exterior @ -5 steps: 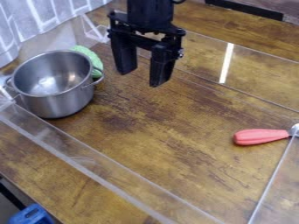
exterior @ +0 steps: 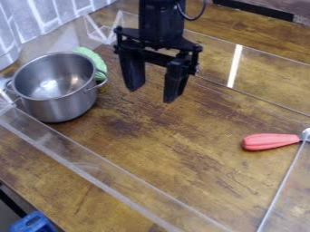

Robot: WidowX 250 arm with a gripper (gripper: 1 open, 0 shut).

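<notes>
The black gripper [exterior: 154,82] hangs over the upper middle of the wooden table, pointing down, its two fingers spread apart with nothing visible between them. To its left stands a steel pot [exterior: 53,86] with handles. A green cloth [exterior: 94,62] lies behind the pot. At the right, a red-handled utensil [exterior: 266,141] lies on the table, its far end cut off by the frame edge.
The table [exterior: 169,181] is mostly clear in the middle and front. Transparent strips or panels cross it along the front left and right. A blue object [exterior: 34,223] sits at the bottom left corner.
The gripper has turned a little and shifted slightly over the last second. The pot, cloth and red utensil have not moved.
</notes>
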